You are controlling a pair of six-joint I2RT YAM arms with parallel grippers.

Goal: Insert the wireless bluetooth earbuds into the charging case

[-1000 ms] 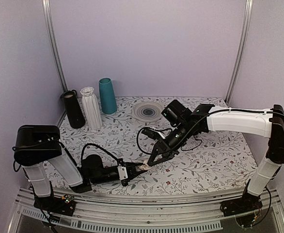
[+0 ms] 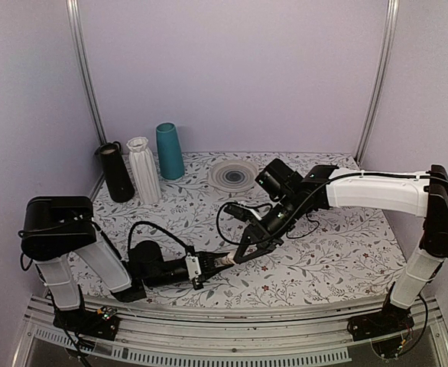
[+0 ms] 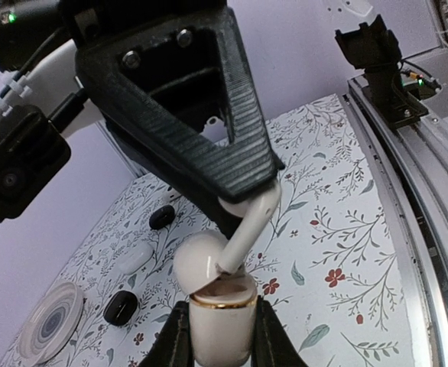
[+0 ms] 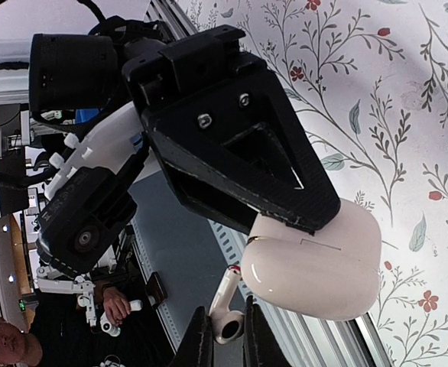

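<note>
The white charging case (image 3: 222,336), with a gold line near its rim, is clamped between the fingers of my left gripper. A rounded white part, which looks like the raised lid (image 3: 197,261), stands at its upper left. Above the case opening, a white earbud (image 3: 248,229) slants down from my right gripper. In the right wrist view, my right gripper is shut on the earbud's head, close beside the case (image 4: 312,279). Whether the earbud touches the case cannot be told. From above, both grippers meet low over the table.
A black jug (image 2: 116,173), a white vase (image 2: 144,170) and a teal vase (image 2: 170,151) stand at the back left. A round plate (image 2: 233,176) lies at the back middle. Small black ovals (image 3: 121,308) and a white oval (image 3: 136,258) rest on the patterned table. Its front right is clear.
</note>
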